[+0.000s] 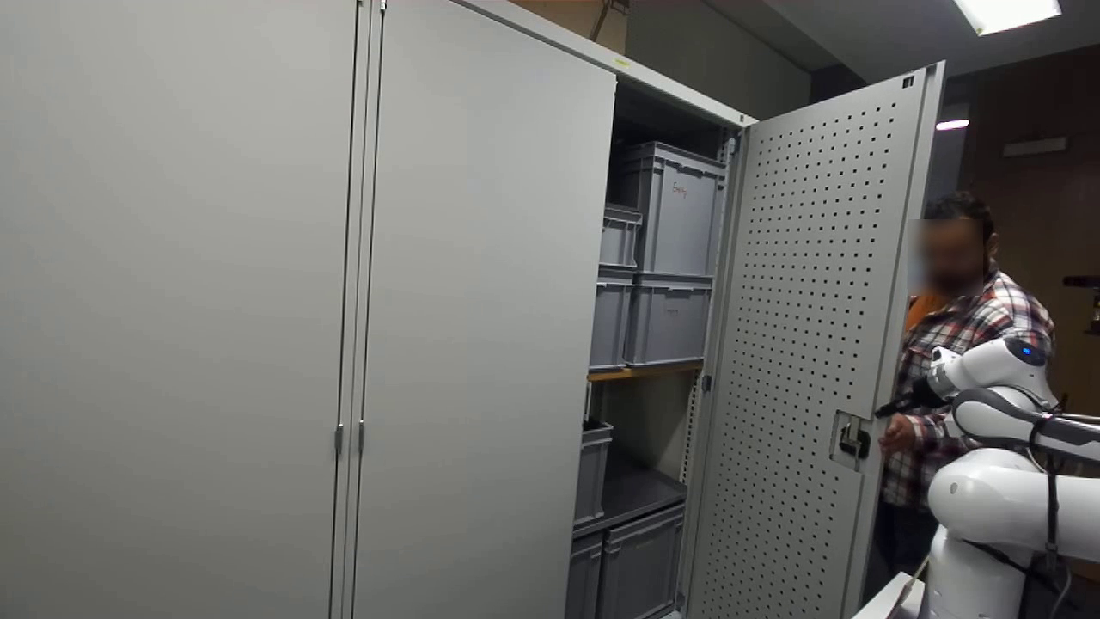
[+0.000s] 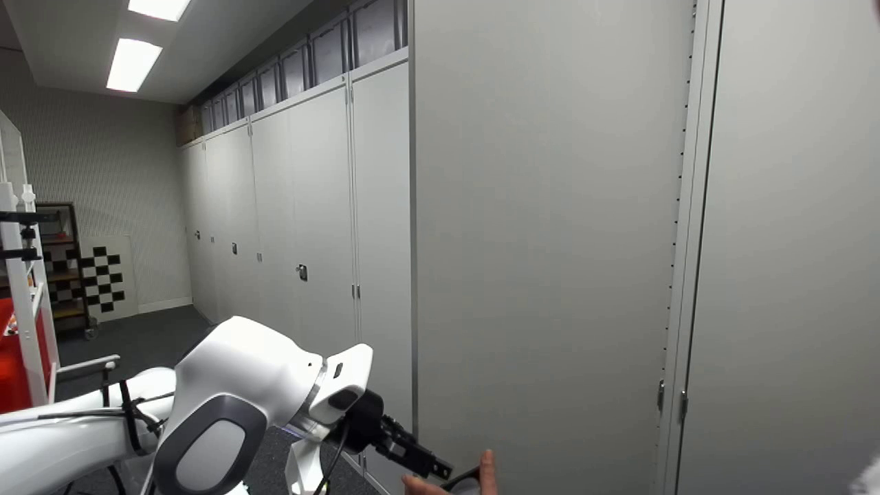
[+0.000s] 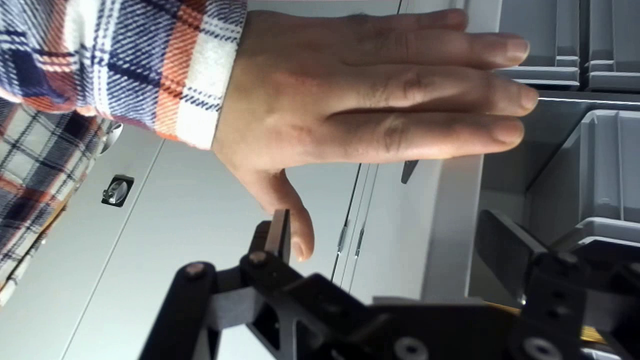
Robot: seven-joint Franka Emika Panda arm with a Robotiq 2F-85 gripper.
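A grey perforated cabinet door (image 1: 815, 340) stands swung out, its inner side with a latch (image 1: 854, 438) facing exterior view 1. My gripper is open in the wrist view, its fingers wide apart and nothing clasped between them. The door's edge (image 3: 453, 228) appears between the fingers there; whether they touch it, I cannot tell. In exterior view 1 the gripper (image 1: 887, 413) is at the door's free edge, just above latch height. A person's hand (image 3: 336, 90) reaches across to the door edge, its thumb close to my left finger (image 3: 279, 231).
The person (image 1: 974, 320) stands behind the door, close to my arm. Grey bins (image 1: 675, 227) fill the cabinet shelves. The adjoining cabinet door (image 1: 485, 309) is closed. In exterior view 2 the door's smooth outer face (image 2: 544, 231) blocks much of the view.
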